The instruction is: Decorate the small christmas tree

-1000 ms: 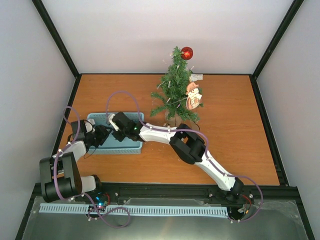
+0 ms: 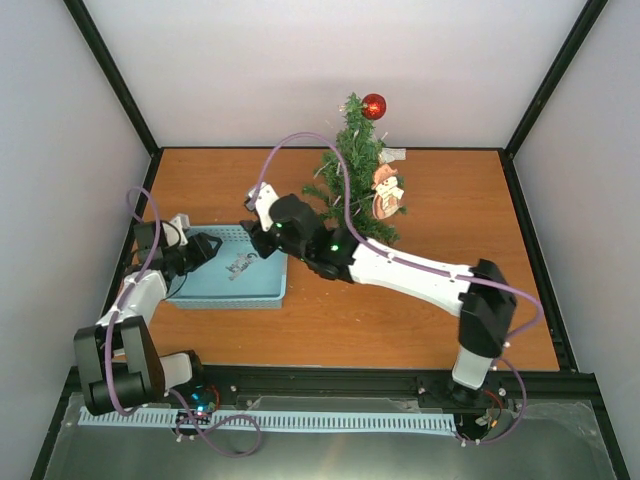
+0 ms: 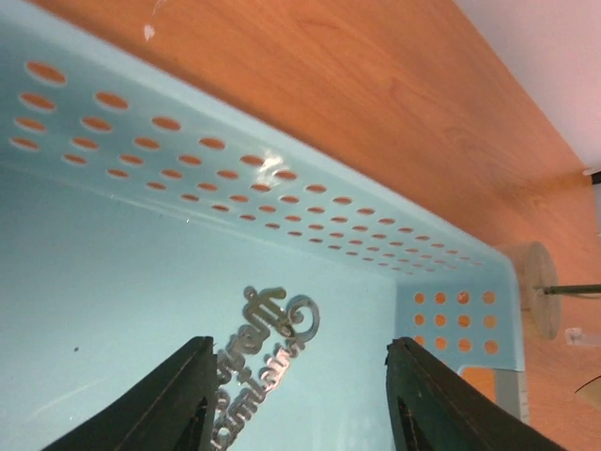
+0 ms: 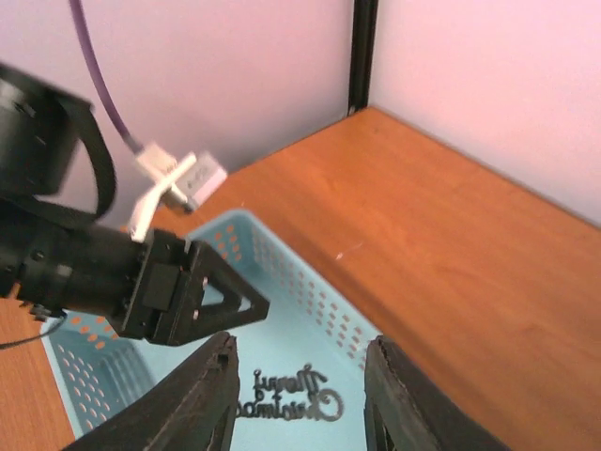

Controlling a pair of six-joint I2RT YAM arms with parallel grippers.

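On the floor of the blue basket (image 2: 230,302) lies a silver lettered ornament (image 2: 241,264), flat, touched by neither gripper. The left wrist view shows this lettered ornament (image 3: 254,362) beyond the open fingers of my left gripper, which hangs over the basket's left side. My right gripper (image 2: 248,236) is above the basket's right side, its fingers apart with nothing between them. The small green tree (image 2: 350,165) stands at the back of the table, a red bauble (image 2: 373,106) at its tip and a snowman ornament (image 2: 386,191) on its right side.
Behind the basket and to the right of the tree the wooden table (image 2: 470,220) is bare. My right arm (image 2: 410,276) stretches across in front of the tree. In the right wrist view, the left gripper sits close by over the basket.
The right arm has lifted and drawn back to the right, away from the left gripper. The lettered ornament now shows in the basket. The left arm has shifted only slightly.
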